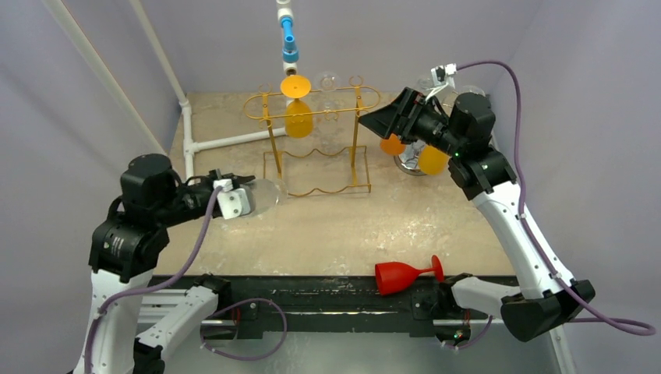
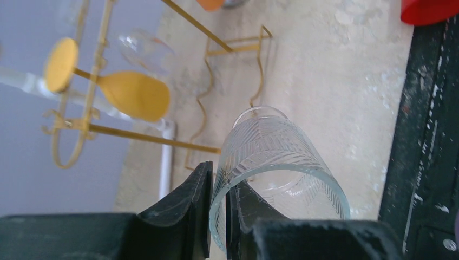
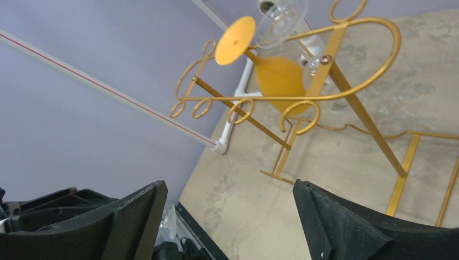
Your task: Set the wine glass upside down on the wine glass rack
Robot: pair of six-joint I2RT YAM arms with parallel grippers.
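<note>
A clear glass (image 1: 269, 195) hangs above the table, just left of the gold rack's lower front (image 1: 316, 192). My left gripper is shut on its wall near the wide rim, which faces the wrist camera; the stem cannot be made out. In the left wrist view, the glass (image 2: 281, 146) covers part of the table beside the rack. The gold rack (image 3: 303, 99) has a top rail with hooks and holds a yellow glass (image 3: 281, 78) upside down, plus a clear glass to the right of it. Facing the rack from its right, my right gripper stands open and empty.
A red wine glass (image 1: 397, 276) lies on its side by the front edge. Orange and yellow glasses (image 1: 433, 160) stand behind the right arm. White pipes (image 1: 188, 144) run along the left side. Bare table (image 1: 327, 230) lies in front of the rack.
</note>
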